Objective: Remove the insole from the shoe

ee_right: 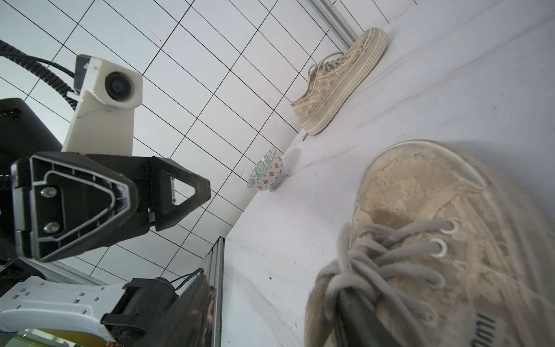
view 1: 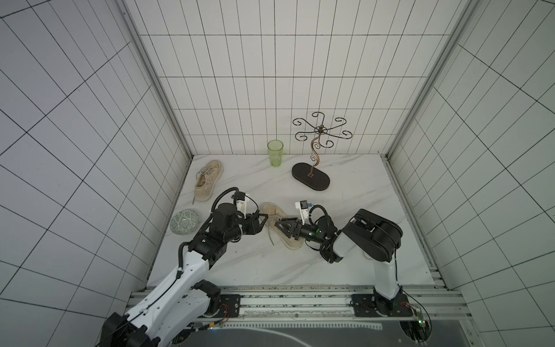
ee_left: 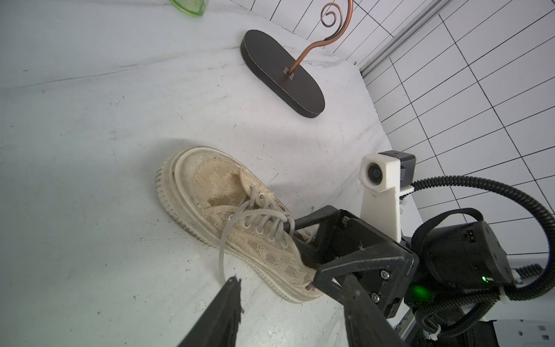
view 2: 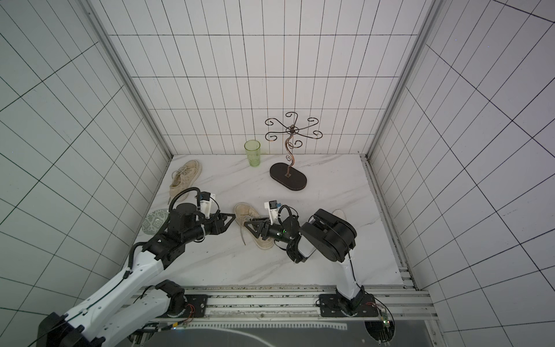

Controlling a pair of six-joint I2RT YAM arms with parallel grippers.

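A beige laced sneaker (ee_left: 202, 190) lies in the middle of the table, toe away from me, laces loose. My right gripper (view 1: 287, 226) is open over its collar; in the left wrist view a finger reaches under the laces, and in the right wrist view a dark fingertip (ee_right: 355, 318) sits among them. My left gripper stands open to the left of the shoe, above the table, with nothing between its fingers. I cannot make out the insole inside the shoe.
A second sneaker (view 1: 208, 179) lies at the back left, with a patterned bowl (view 1: 183, 221) before it. A green glass (view 1: 275, 152) and a metal stand on a black base (view 1: 303, 173) stand at the back.
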